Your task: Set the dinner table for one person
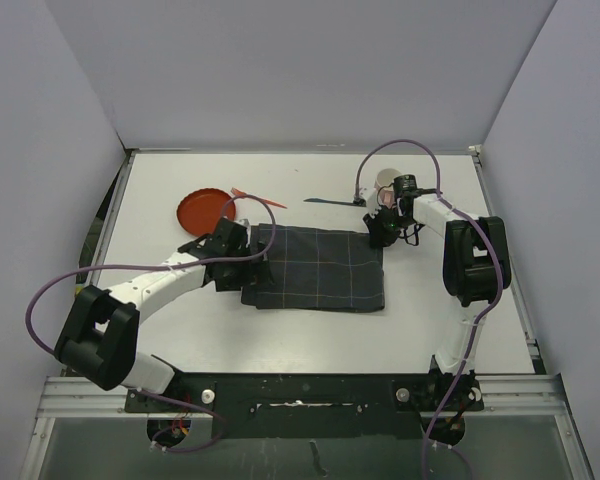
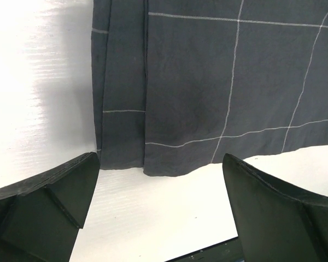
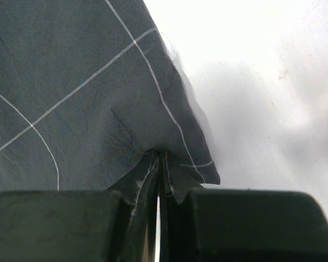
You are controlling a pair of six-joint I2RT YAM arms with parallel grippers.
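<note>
A dark grey checked cloth (image 1: 320,275) lies spread on the white table, its left side folded in a narrow strip. My left gripper is open above the cloth's near-left corner, nothing between its fingers. My right gripper is shut, fingertips down on the cloth near its far-right corner; whether fabric is pinched between them I cannot tell. A red plate (image 1: 195,212) lies at the upper left, with an orange utensil (image 1: 260,199) and a dark blue knife (image 1: 330,201) beyond the cloth.
A pale cup-like object (image 1: 386,178) stands at the upper right, partly hidden by the right arm. The table (image 1: 310,345) is clear in front of the cloth. Walls enclose the back and sides.
</note>
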